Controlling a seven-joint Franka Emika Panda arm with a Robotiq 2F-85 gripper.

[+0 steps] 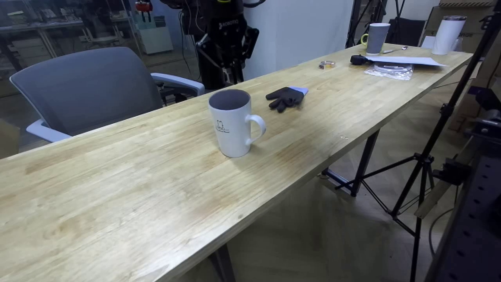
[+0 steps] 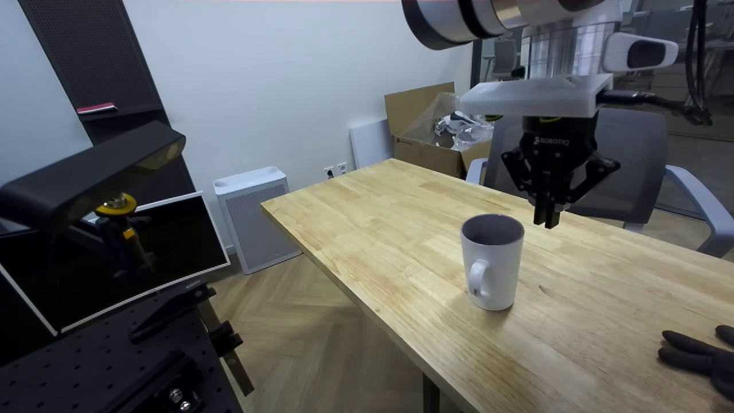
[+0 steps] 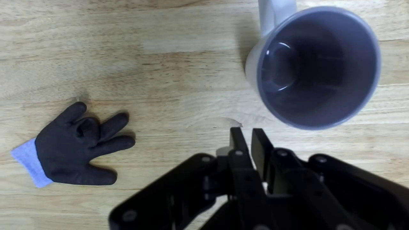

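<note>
A white mug [image 1: 230, 129] with a grey inside stands upright on the wooden table, its handle toward the right in exterior view 1. Exterior view 2 has the mug [image 2: 492, 265] with its handle turned to the viewer. Behind it and above the tabletop hangs my gripper [image 2: 547, 219], clear of the mug. From the wrist view, the gripper is shut but for a narrow gap, and no object shows between its fingertips. The mug's open mouth [image 3: 320, 67] lies ahead and to the right of the fingers there.
A black glove with a blue cuff [image 3: 69, 149] lies right of the gripper. Farther along the table are a clear plastic bag [image 1: 390, 70], a grey cup [image 1: 377, 40] and a white tumbler [image 1: 448, 35]. An office chair [image 1: 94, 89] stands behind the table. Bare wood surrounds the mug.
</note>
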